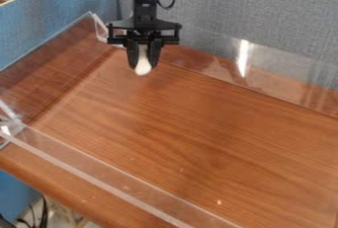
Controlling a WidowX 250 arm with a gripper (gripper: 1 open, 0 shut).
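My black gripper (142, 50) hangs from the top centre-left over the back left of the wooden surface. It is shut on a small white object (142, 64), which sticks down below the fingertips; its upper part is hidden by the fingers, and I cannot tell what it is.
The wooden surface (199, 143) is bare in the middle and right. Clear low walls (243, 59) edge it, with a grey panel (264, 10) behind and a blue wall (40, 30) at the left. Cables lie off the lower left edge.
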